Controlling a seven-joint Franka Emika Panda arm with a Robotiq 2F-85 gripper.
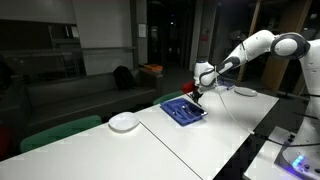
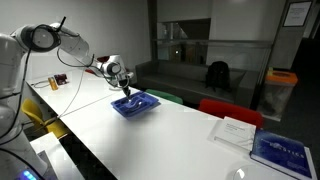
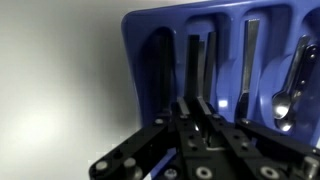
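A blue cutlery tray with several compartments lies on the white table; in the wrist view its wall shows at left. My gripper is over the tray's left compartments, its fingers shut on a slim dark utensil that points away along the tray. The fingers blend with the dark pieces, so the exact hold is hard to make out. In exterior view 2 the gripper is at the tray's far side. A knife and spoons lie in the right compartments.
A white plate stands left of the tray in exterior view 1. In exterior view 2 a blue book and white papers occupy the right end. Much of the tabletop is bare.
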